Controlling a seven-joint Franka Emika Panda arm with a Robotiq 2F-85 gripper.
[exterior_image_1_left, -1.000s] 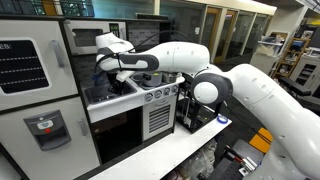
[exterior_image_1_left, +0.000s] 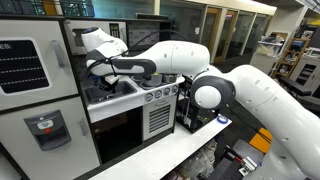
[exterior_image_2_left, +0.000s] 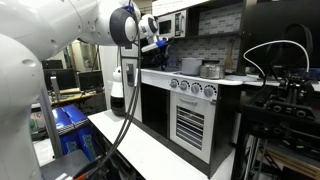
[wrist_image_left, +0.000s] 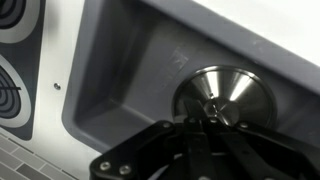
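A round, shiny metal bowl or lid (wrist_image_left: 240, 88) lies in the dark grey sink (wrist_image_left: 92, 75) in the wrist view. My gripper is shut above the sink, its dark fingers overlapping the near side of the metal piece in the image. Nothing clearly shows between the fingertips, and I cannot tell whether they touch the metal. In exterior view 1 the arm reaches across the counter to the sink (exterior_image_1_left: 125, 101) at the left, where the fingers are small and dark. From the other side, exterior view 2 shows the arm's white end (exterior_image_2_left: 150, 42) far back over the counter.
Beside the sink is a stove with black burners (wrist_image_left: 10, 98). A silver pot (exterior_image_2_left: 212, 69) stands on the stovetop, with control knobs (exterior_image_2_left: 197, 90) along its front. A tall white cabinet (exterior_image_1_left: 24, 68) is left of the sink. The lower white surface (exterior_image_1_left: 150, 155) is largely clear.
In exterior view 1 the arm's end has shifted left and slightly nearer the cabinet, over the sink. The counter and stove look unchanged.
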